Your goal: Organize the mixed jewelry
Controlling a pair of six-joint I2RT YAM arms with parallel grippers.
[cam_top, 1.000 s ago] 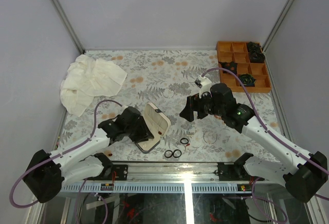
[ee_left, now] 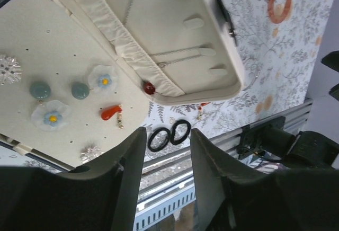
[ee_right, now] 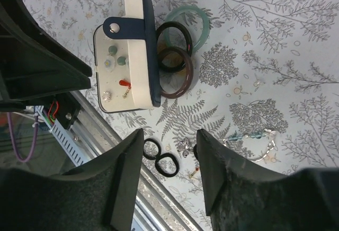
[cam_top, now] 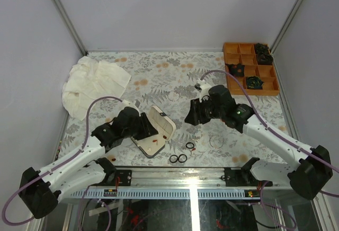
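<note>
An open cream jewelry case (cam_top: pixel 167 126) lies at front centre, holding flower pieces, a red drop (ee_left: pixel 111 112) and chains (ee_left: pixel 174 51) in the left wrist view. My left gripper is above it, part open, empty. My right gripper hangs right of the case, part open, empty. Dark bangles (ee_right: pixel 183 77), a green bangle (ee_right: pixel 204 32), black rings (ee_right: pixel 167 166) and a beaded bracelet (ee_right: pixel 265 151) lie on the cloth.
An orange compartment tray (cam_top: pixel 267 87) with dark pouches stands at back right. A crumpled white cloth (cam_top: pixel 92 82) lies at back left. The back middle of the table is fairly clear.
The left arm has risen and moved a little toward the back. The right arm has shifted slightly. The objects on the table look unchanged.
</note>
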